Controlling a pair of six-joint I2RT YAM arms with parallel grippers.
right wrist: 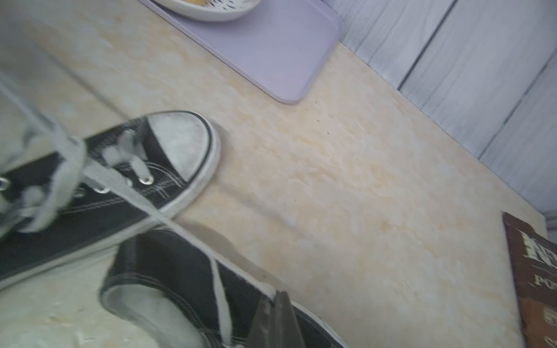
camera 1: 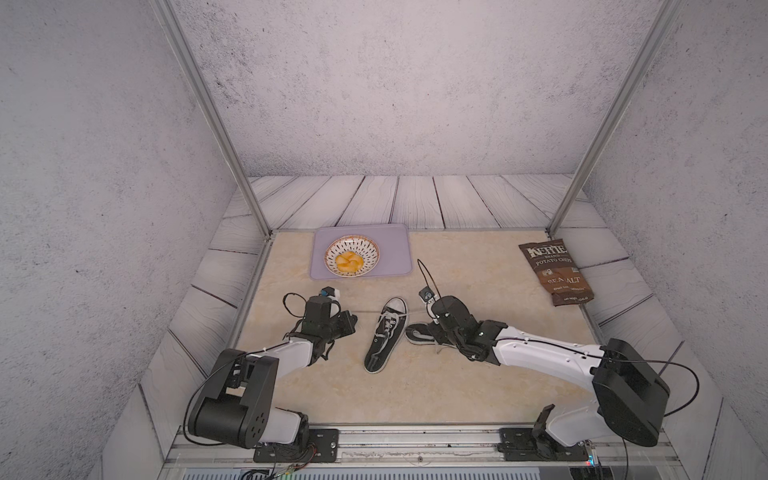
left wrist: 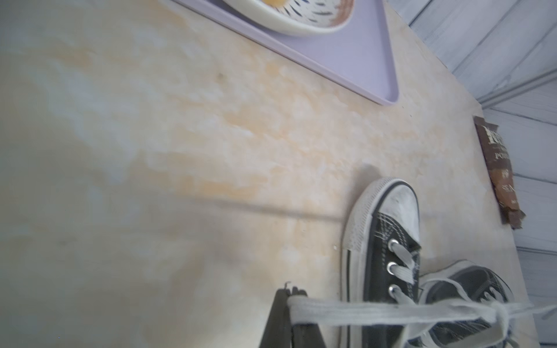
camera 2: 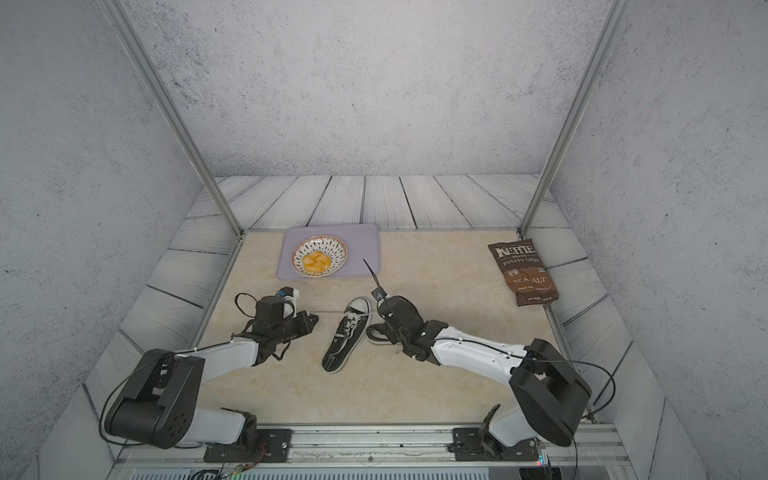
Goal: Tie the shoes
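Observation:
A black canvas shoe [camera 1: 382,344] with a white toe lies in mid-table, toe pointing away from me. The second black shoe [right wrist: 180,261] lies to its right, partly behind my right arm in the top views. My left gripper, left of the first shoe, is shut on a white lace [left wrist: 377,313] that stretches rightward over it. Right of that shoe, above the second one, my right gripper is shut on the lace's other side [right wrist: 191,236]. Between them a knot or crossing [right wrist: 72,152] hangs over the first shoe; its exact form is blurred.
At the back left, a purple tray [camera 1: 396,256] carries a patterned bowl [camera 1: 374,246] with yellow-orange pieces. A brown chip bag [camera 1: 557,272] lies at the far right. Bare table surrounds the shoes in front and behind.

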